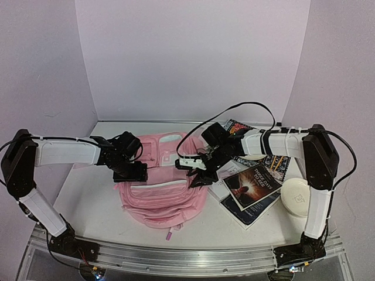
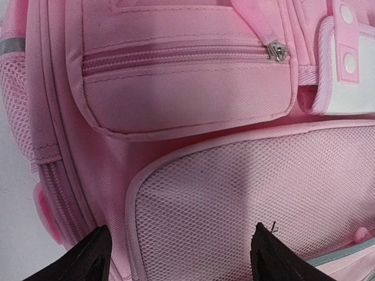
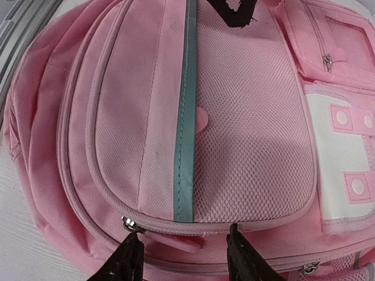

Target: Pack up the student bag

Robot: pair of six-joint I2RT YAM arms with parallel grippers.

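Note:
The pink student bag [image 1: 159, 202] lies flat on the table, its pockets facing up. In the top view my left gripper [image 1: 140, 175] is over the bag's left side. Its fingers [image 2: 88, 257] are spread wide above the mesh front pocket [image 2: 199, 187], and the gripper is open. Over the bag's right edge is my right gripper [image 1: 194, 180], also open. Between and ahead of its fingers, in the right wrist view, a pink zipper pull [image 3: 173, 241] lies by the pocket's edge; I see no grip on it.
On the right lie the "Three Days to See" book [image 1: 252, 186], a dark book [image 1: 249, 218] under it, and patterned items [image 1: 276, 165]. A round cream plate [image 1: 295, 198] sits at the far right. Bare table [image 1: 88, 199] shows left of the bag.

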